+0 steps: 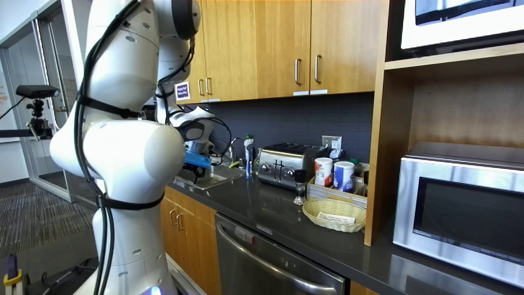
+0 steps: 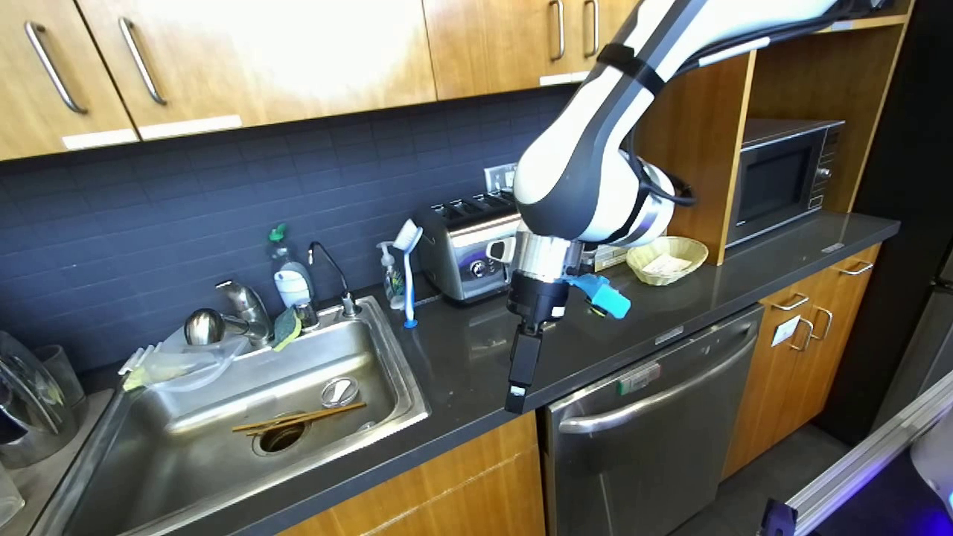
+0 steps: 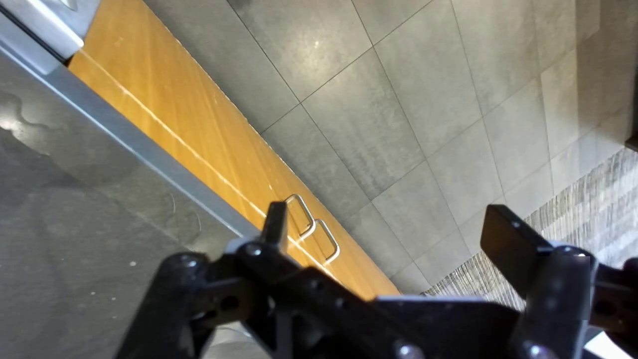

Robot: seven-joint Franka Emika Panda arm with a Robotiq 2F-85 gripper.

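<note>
My gripper is open, its two black fingers wide apart in the wrist view with nothing held between them. Beyond the gap lie the wooden cabinet front with its handles (image 3: 330, 242) and the tiled floor. From exterior view 2, the gripper (image 2: 518, 397) points down by the counter's front edge, right of the sink (image 2: 406, 393); the fingers are seen almost edge-on. A pair of wooden chopsticks (image 2: 299, 419) lies across the drain in the sink. In exterior view 1 the gripper (image 1: 199, 174) is small and partly hidden by the arm.
Along the wall stand a dish soap bottle (image 2: 290, 272), a blue-and-white brush (image 2: 408, 272) and a toaster (image 2: 469, 250). Farther right are a wicker basket (image 2: 668, 259) and a microwave (image 2: 782, 179). Below the counter is a dishwasher (image 2: 657, 447). Bare counter (image 1: 255, 206) runs before the toaster.
</note>
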